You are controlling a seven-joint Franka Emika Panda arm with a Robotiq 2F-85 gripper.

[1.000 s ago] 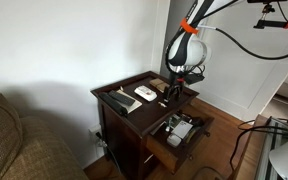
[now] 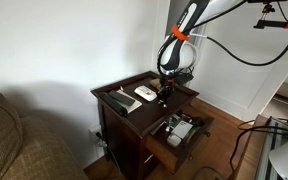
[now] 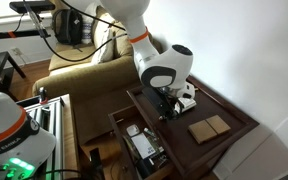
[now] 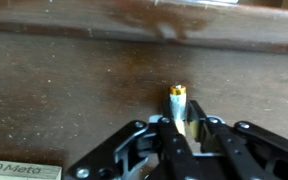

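A slim pale stick-like object with a gold tip (image 4: pixel 178 92) lies on the dark cabinet top (image 4: pixel 74 105) in the wrist view. My gripper reaches in from the bottom, its black fingers (image 4: pixel 121 150) at either side of the pale body. Whether they press on it I cannot tell. In exterior view 1 my gripper (image 2: pixel 164 97) points down low over the front part of the cabinet top. Exterior view 2 shows my gripper (image 3: pixel 170 112) near the edge above the open drawer; the stick itself is hard to make out there.
An open drawer (image 2: pixel 162 152) holding white and dark items juts from the cabinet's front. On top are a white box (image 2: pixel 145 93), a dark tray-like item (image 2: pixel 115 104) and a tan pad (image 3: pixel 209 128). A printed strip (image 4: pixel 22 170) lies at lower left in the wrist view.
Over the last second my gripper has moved left and slightly down over the cabinet top, to where a small pale object showed earlier. The drawer and other items have stayed put.
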